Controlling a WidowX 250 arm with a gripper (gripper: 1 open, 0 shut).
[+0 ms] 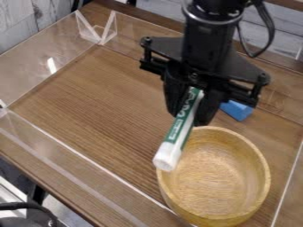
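Note:
My gripper [190,96] is large and black, in the centre of the view, shut on a white tube with a green label [178,133]. The tube slants down out of the fingers, its white lower end over the upper left of a round tan bowl [222,191]. The fingertips are mostly hidden by the tube and the gripper body.
A small blue object [236,111] lies right of the gripper, behind the bowl. The wooden table [83,106] is clear to the left, inside transparent side walls. Black cables show at the bottom left corner.

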